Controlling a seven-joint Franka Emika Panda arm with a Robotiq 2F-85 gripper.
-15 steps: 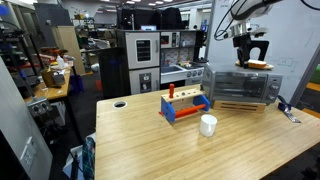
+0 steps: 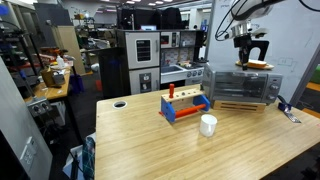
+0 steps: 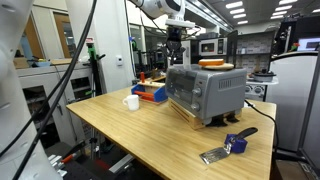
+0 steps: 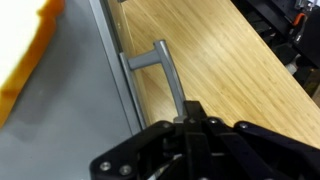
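Note:
A silver toaster oven [image 3: 215,92] stands on a wooden base, its door closed as far as shows. My gripper [image 2: 241,64] hangs at the oven's upper front edge, pointing down. In the wrist view, the grey door handle [image 4: 171,75] runs down toward the gripper, whose fingers are together at the handle's near end. Nothing shows between them, and whether they touch the handle I cannot tell. An orange-and-white item [image 4: 22,58] lies on the oven top; from outside it looks like a shallow orange dish [image 3: 214,62].
On the table [image 2: 165,143] stand a white mug [image 2: 208,125] and a blue box [image 2: 184,104] with items in it, left of the oven. A metal spatula [image 3: 215,155] and a dark blue object [image 3: 236,144] lie beside the oven. The table's front left is clear.

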